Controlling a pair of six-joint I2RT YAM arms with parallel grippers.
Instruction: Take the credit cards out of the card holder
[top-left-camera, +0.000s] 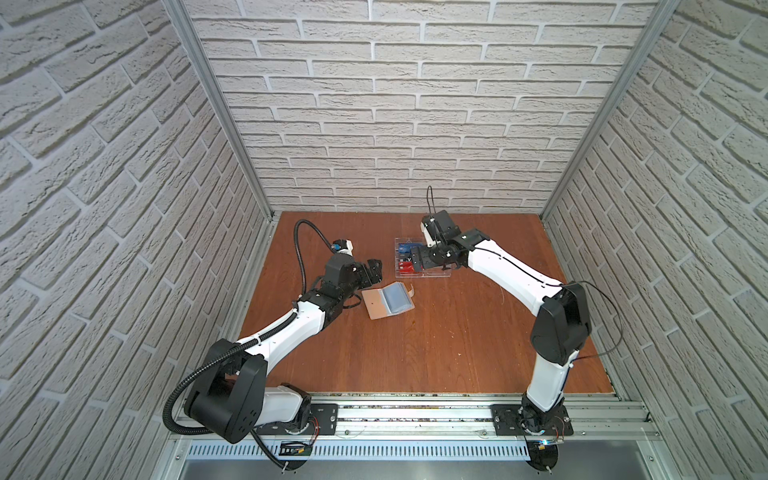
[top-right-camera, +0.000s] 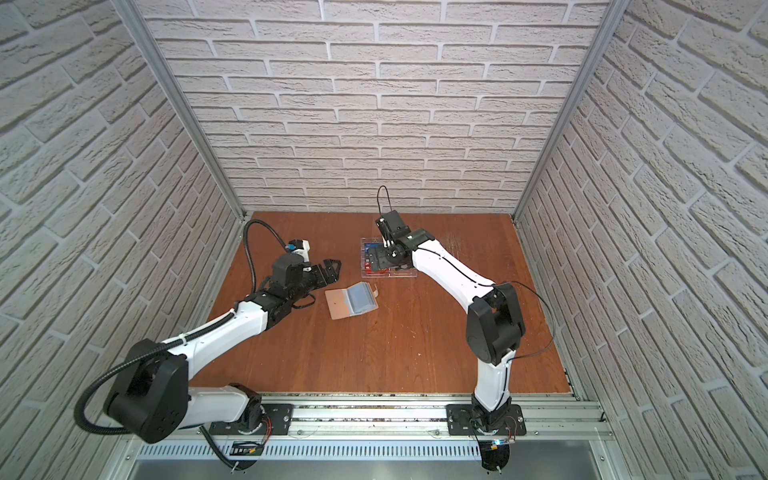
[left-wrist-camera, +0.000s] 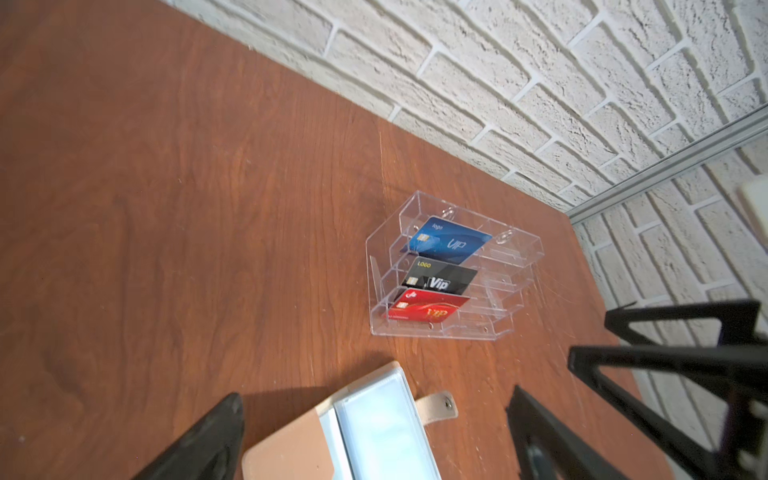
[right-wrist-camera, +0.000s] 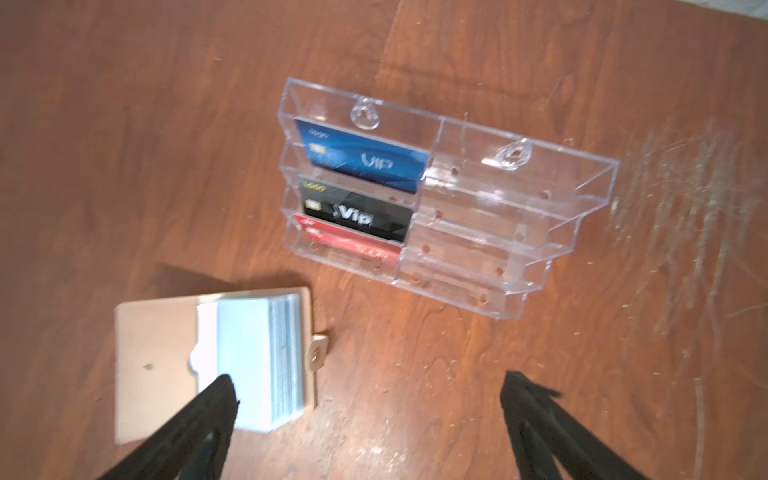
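A brown card holder (right-wrist-camera: 160, 368) lies unfolded on the table, its clear sleeves (right-wrist-camera: 248, 360) showing at the right half and its clasp tab (right-wrist-camera: 317, 352) sticking out. Three cards stand in the left column of a clear tiered rack: a blue VIP card (right-wrist-camera: 364, 156) on top, a black one (right-wrist-camera: 352, 209) in the middle, a red one (right-wrist-camera: 348, 244) at the bottom. My left gripper is open above the holder, nothing between its fingers. Open and empty too, my right gripper hovers in front of the rack.
The right column of the clear rack (right-wrist-camera: 480, 216) is empty. Bare wooden table (top-left-camera: 480, 344) spreads in front and to the right. In the left wrist view the right gripper's dark fingers (left-wrist-camera: 680, 360) reach in from the right.
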